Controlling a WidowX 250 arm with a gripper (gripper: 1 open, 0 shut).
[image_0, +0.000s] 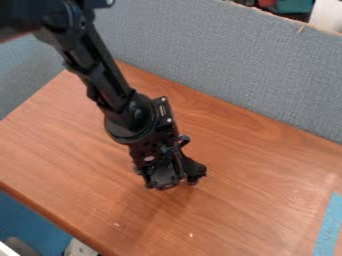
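The black robot arm reaches down from the upper left to the middle of the wooden table. Its gripper is low at the tabletop, seen from above and behind. Its fingers are dark and bunched against their own housing in this view, so the space between them and anything under them is hidden.
A grey padded wall runs along the back and left of the table. A strip of blue tape lies at the right edge. The table around the gripper is bare. Some clutter sits beyond the lower left edge and behind the wall at the top right.
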